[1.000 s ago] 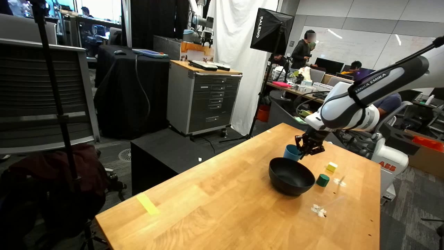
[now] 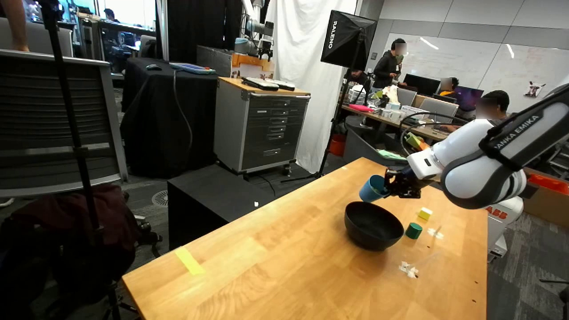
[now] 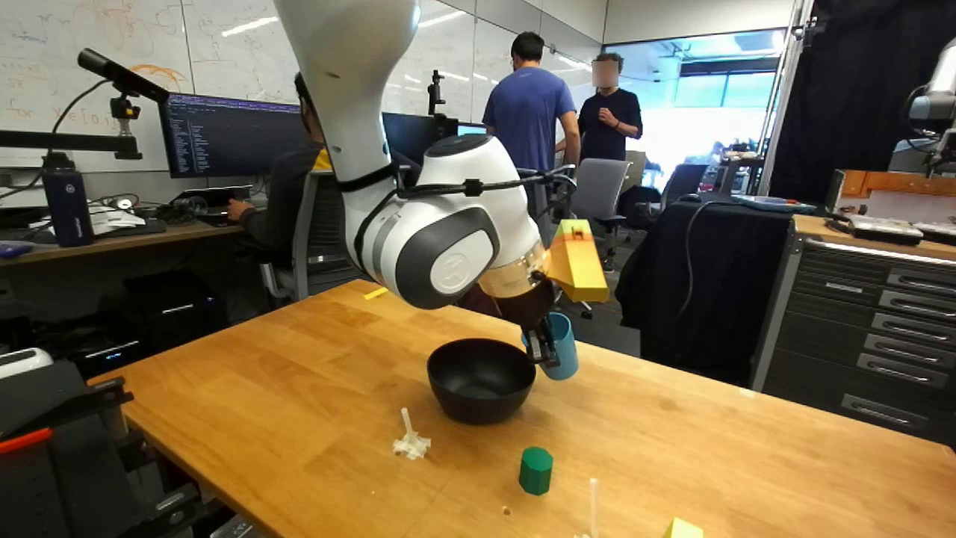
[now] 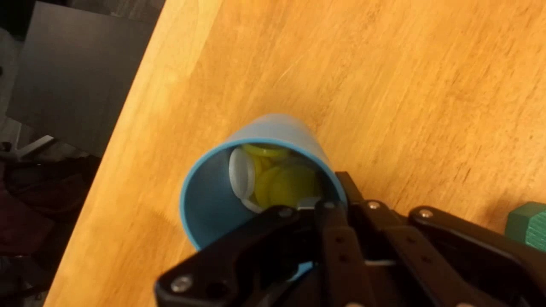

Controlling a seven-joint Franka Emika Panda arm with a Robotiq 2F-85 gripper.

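Shut on the wall of a blue cup (image 2: pixel 371 189) is my gripper (image 2: pixel 388 184), beside and a little above the black bowl (image 2: pixel 373 226). The cup is tilted, its mouth turned toward the bowl side in exterior view 1. Looking into the cup (image 4: pixel 279 128) from the wrist, I see several yellow-green round pieces (image 4: pixel 286 181) and a whitish disc (image 4: pixel 241 174) still inside. In exterior view 2 the cup (image 3: pixel 562 348) hangs right of the bowl (image 3: pixel 481 381). The bowl's visible inside looks empty. Fingertips are partly hidden by the cup's rim.
A green block (image 2: pixel 414 230) and a yellow block (image 2: pixel 425 213) sit on the table near the bowl. White taped lumps with thin clear sticks (image 3: pixel 411 444) stand on the tabletop. Bare wood (image 2: pixel 266 256) stretches toward the table's near-left part.
The cup stood near upright behind the bowl; now it is raised and tipped, its mouth facing upper right in exterior view 1. The arm's wrist has rolled over with it.
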